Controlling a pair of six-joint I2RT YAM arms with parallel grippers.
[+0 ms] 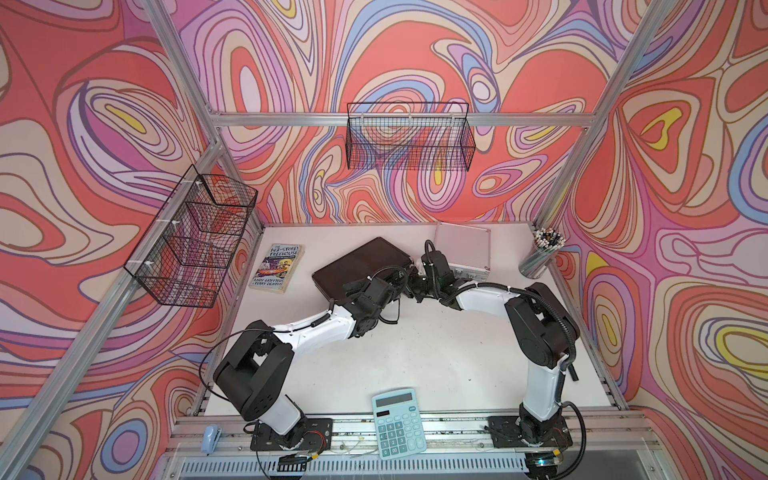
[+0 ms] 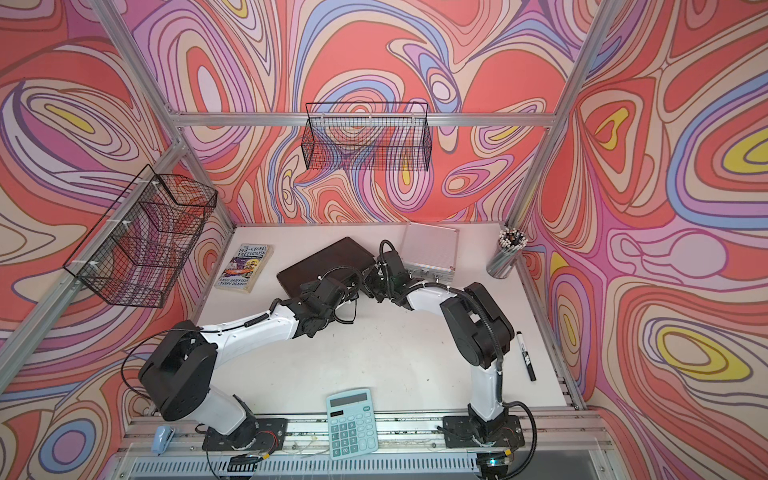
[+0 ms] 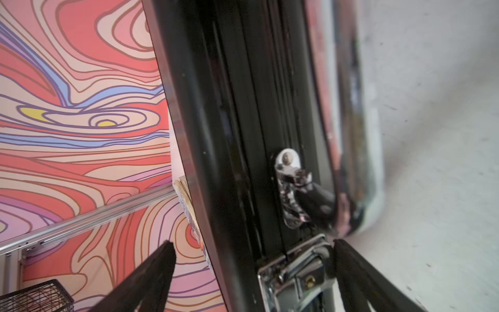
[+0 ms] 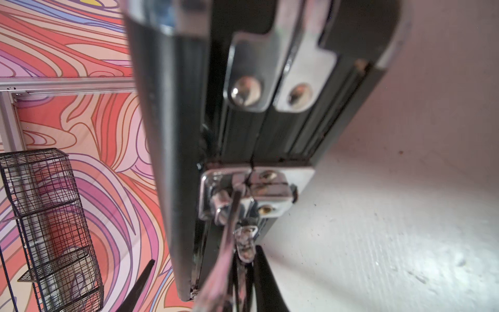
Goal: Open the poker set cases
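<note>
The dark poker case (image 1: 352, 268) lies shut at the back left. A silver case (image 1: 464, 245) sits at the back right, also shut. In the left wrist view, my left gripper is open at the dark case's front; a metal latch (image 3: 309, 280) shows beside its right finger, and the carry handle (image 3: 358, 171) stands out above. My right gripper is shut just below the tab of the other latch (image 4: 260, 192); whether that tab's end is between the fingers I cannot tell. From the top, both grippers are crowded at the case's front right corner.
A book (image 1: 277, 266) lies at the left, a pen holder (image 1: 542, 254) stands at the back right, and a calculator (image 1: 398, 424) is at the front edge. A marker (image 2: 525, 357) lies far right. The table's front middle is clear.
</note>
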